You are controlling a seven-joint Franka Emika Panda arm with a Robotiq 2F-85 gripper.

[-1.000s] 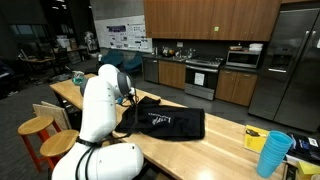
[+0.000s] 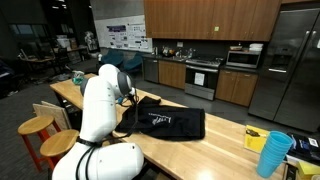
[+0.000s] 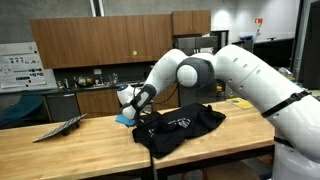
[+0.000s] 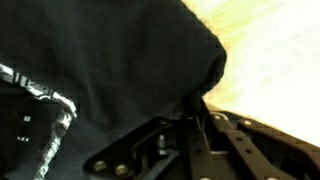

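A black cloth [image 2: 170, 121] lies spread and wrinkled on the wooden table. In the wrist view the dark cloth [image 4: 120, 50] fills most of the picture, with a pale, shiny patterned strip at the left. My gripper is shut on the cloth near its edge, where the fabric bunches at the fingertips. The pinched fold itself is mostly lost in the dark. From the second exterior view, the cloth [image 3: 185, 125] stretches rightward from below the arm's end.
Bare wood table [image 2: 205, 155] lies in front and to the right of the cloth. At the right end stand a blue cup [image 2: 272, 154] and a yellow item [image 2: 256, 138]. Stools [image 2: 38, 125] stand beside the table at the left.
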